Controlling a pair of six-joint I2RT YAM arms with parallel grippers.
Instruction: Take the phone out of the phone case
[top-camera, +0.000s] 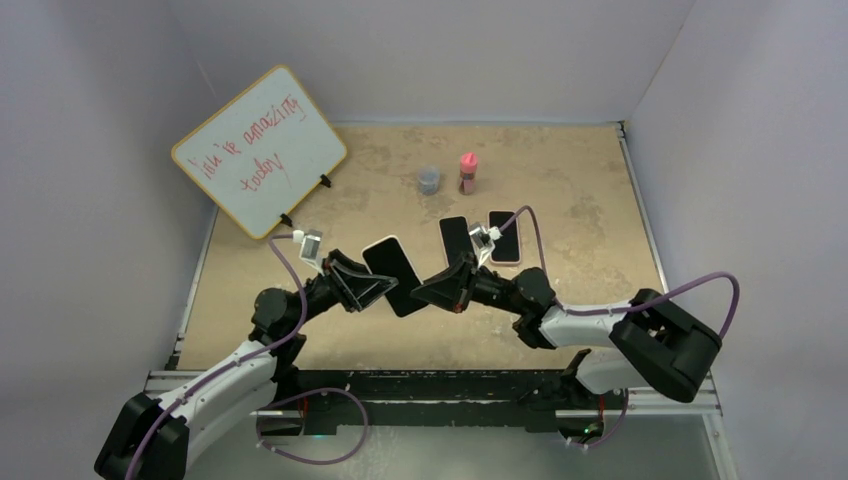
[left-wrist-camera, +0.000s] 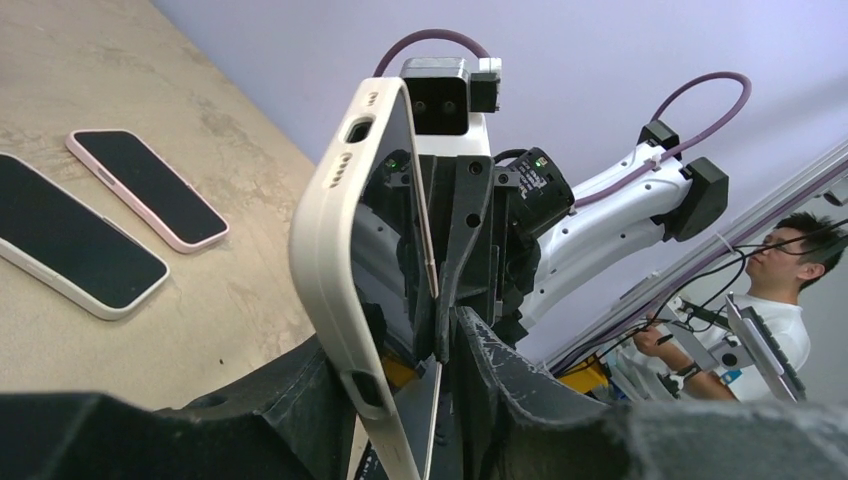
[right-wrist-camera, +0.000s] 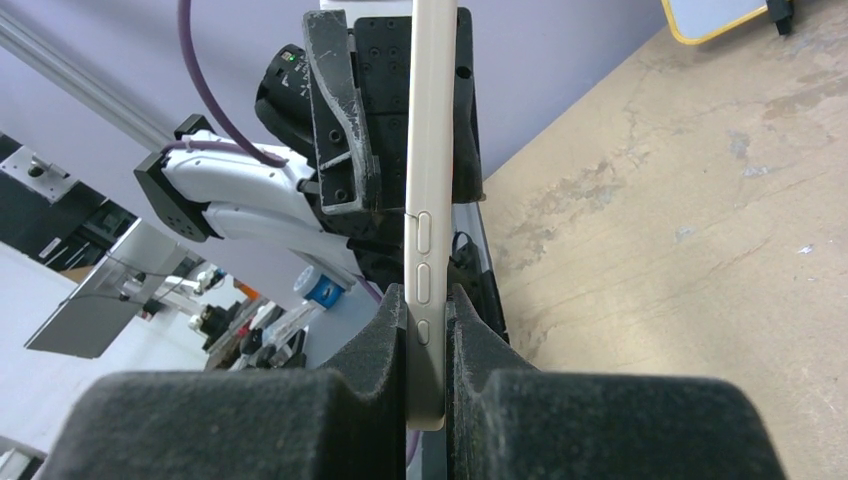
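Observation:
A phone in a cream case (top-camera: 393, 270) is held in the air between both arms, screen facing the top camera. My right gripper is shut on it, with the side buttons facing the right wrist camera. My left gripper is around the near edge of the cased phone (left-wrist-camera: 325, 240) in the left wrist view, its fingers part open on either side; whether they touch it I cannot tell. A thin strip runs along the case's inner edge.
A white-edged phone (top-camera: 455, 235) and a pink-edged phone (top-camera: 504, 237) lie on the table behind. A cup (top-camera: 429, 180), a pink bottle (top-camera: 467, 173) and a whiteboard (top-camera: 260, 150) stand farther back. The front of the table is clear.

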